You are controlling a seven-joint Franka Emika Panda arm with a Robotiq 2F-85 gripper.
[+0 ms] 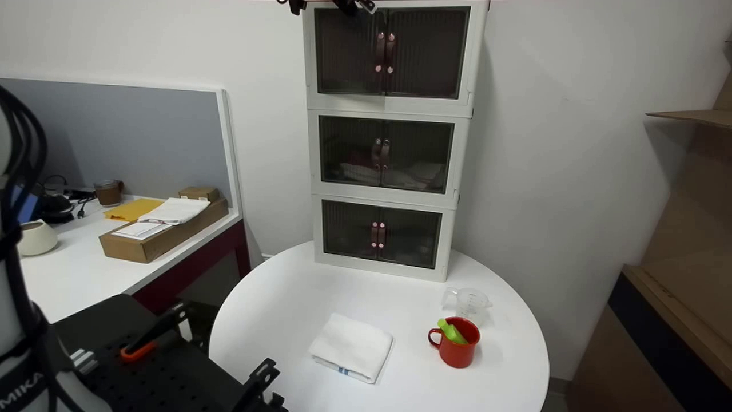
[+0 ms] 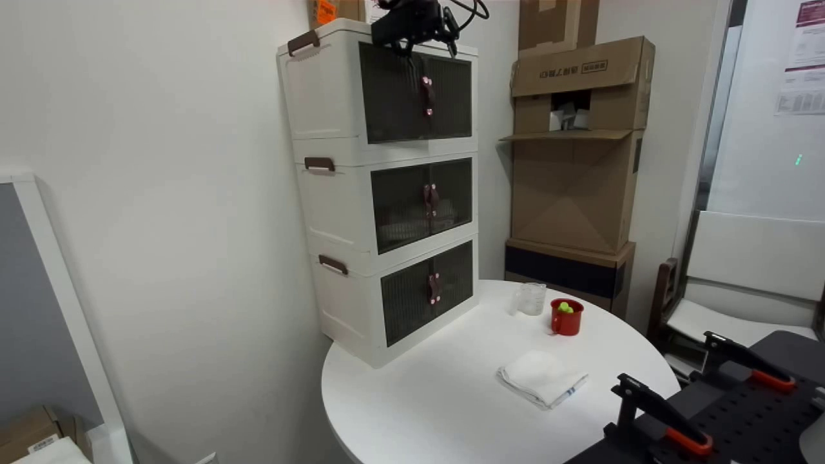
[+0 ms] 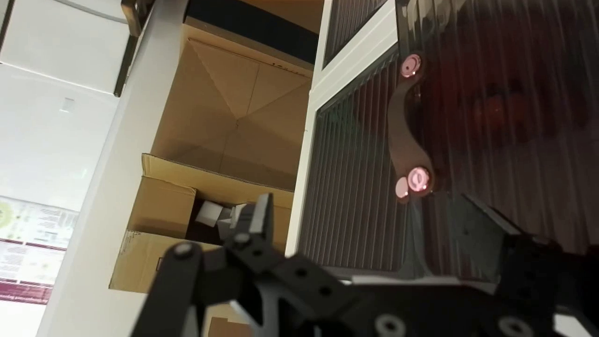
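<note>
At the top of the stack, the upper cabinet (image 1: 394,103) has two dark ribbed doors that look closed or very nearly so. Their brown strap handles (image 1: 380,52) sit side by side. High in front of these doors hangs my gripper (image 2: 429,51), partly cut off by the upper edge in exterior view 1. In the wrist view the fingers (image 3: 261,216) of my gripper stand wide apart, with nothing held between them. A strap handle (image 3: 405,126) with pink studs lies beyond the gap, against the ribbed door panel (image 3: 505,168).
Two similar closed cabinets (image 1: 384,195) stand below on the round white table (image 1: 274,309). On it are a folded white towel (image 1: 351,347), a red mug (image 1: 456,351) holding something green, and a clear measuring cup (image 1: 471,302). Cardboard boxes (image 2: 572,185) are stacked nearby.
</note>
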